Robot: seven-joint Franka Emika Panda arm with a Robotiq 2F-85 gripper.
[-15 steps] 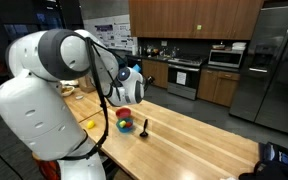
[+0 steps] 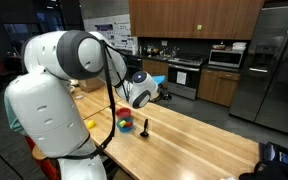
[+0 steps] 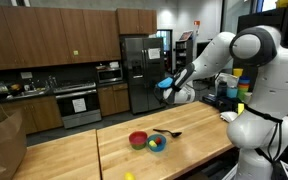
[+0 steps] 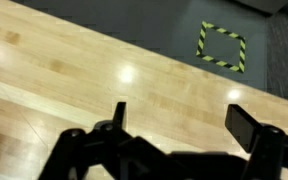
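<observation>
My gripper stands open in the wrist view, its dark fingers [image 4: 241,124] wide apart with only bare wooden tabletop beneath. In exterior view 1 the gripper [image 2: 165,96] hangs above the table's far side, beyond the bowls. A red bowl [image 3: 138,138] and a blue bowl [image 3: 157,145] sit side by side on the table, with small coloured things in the blue one. Beside them lies a dark long-handled utensil [image 3: 168,132]. A yellow object [image 3: 129,176] rests by the near edge in exterior view 2. None of these items appears in the wrist view.
The wooden table [image 2: 189,145] has a wide clear stretch to the right of the bowls in exterior view 1. Black items [image 2: 277,160] stand at its right end. A yellow-and-black taped square [image 4: 222,47] marks the floor past the table edge.
In exterior view 1 the arm has swung to the right, with the gripper reaching farther out over the table. The bowls, utensil and yellow object have stayed put.
</observation>
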